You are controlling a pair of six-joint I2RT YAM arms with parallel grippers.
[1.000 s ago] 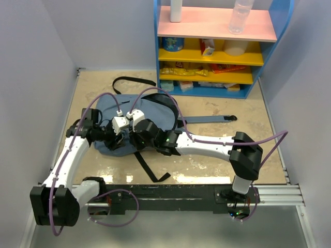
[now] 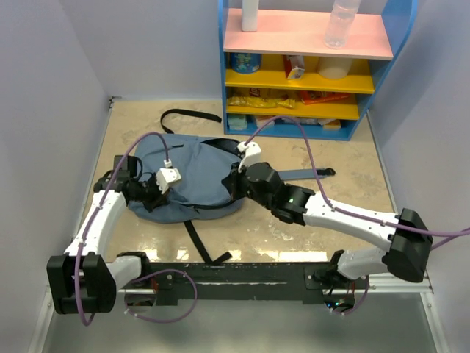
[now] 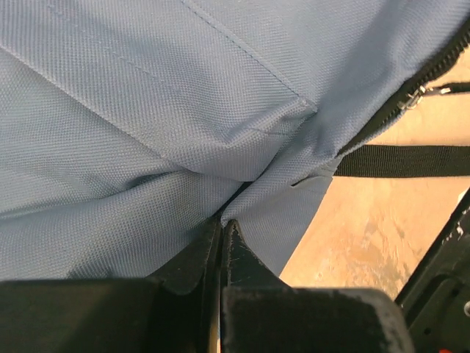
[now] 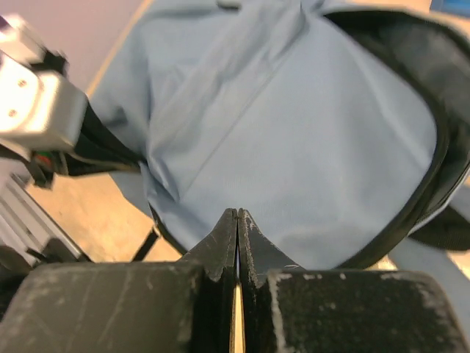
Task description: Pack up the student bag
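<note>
The blue-grey bag (image 2: 198, 173) lies flat on the table, its dark opening (image 4: 448, 81) showing toward the shelf side. At the bag's near-left part my left gripper is shut, and a fold of fabric (image 3: 246, 206) runs right into its fingertips, so a thin edge appears pinched there. My right gripper is shut above the bag's right part, with nothing visible between its fingers. A zipper (image 3: 415, 92) with its metal pull shows along the bag's edge in the left wrist view.
A blue shelf with a pink top (image 2: 308, 33) stands at the back, holding a clear bottle (image 2: 340, 26), a red-and-white box (image 2: 294, 67) and yellow packets (image 2: 261, 99). Straps (image 2: 205, 243) spread around the bag. Table space at right is clear beyond the right arm.
My right gripper has moved right, away from the left gripper, across the bag. The bag's near-right edge now reaches farther right and its dark opening looks narrower. The left arm has hardly moved.
</note>
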